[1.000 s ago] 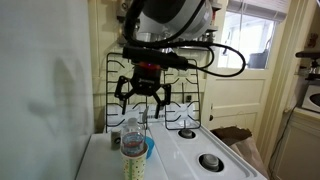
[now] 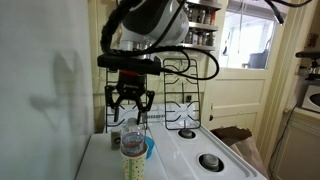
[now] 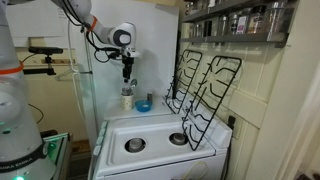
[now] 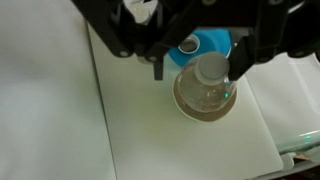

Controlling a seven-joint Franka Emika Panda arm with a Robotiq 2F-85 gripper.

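A clear bottle (image 2: 133, 138) stands upright in a tall cream patterned cup (image 2: 134, 168), near the left wall. From above, the wrist view shows the bottle (image 4: 207, 88) inside the cup's round rim (image 4: 204, 118). My gripper (image 2: 129, 108) hangs over them with its fingers apart and pointing down. In the wrist view one dark finger (image 4: 157, 62) is to the left of the bottle and the other is to its right. Nothing appears held between them, though the dark gripper body covers the upper part of that view.
A blue bowl (image 3: 144, 106) sits just behind the cup. Beside them stretches the white stove top (image 3: 150, 140) with its burners. Upright black grates (image 3: 210, 95) lean along the back, beneath a shelf of jars (image 3: 235, 28).
The gripper has shifted left in exterior view 1 and now hangs more directly over the bottle. Bottle, cup and bowl have stayed in place.
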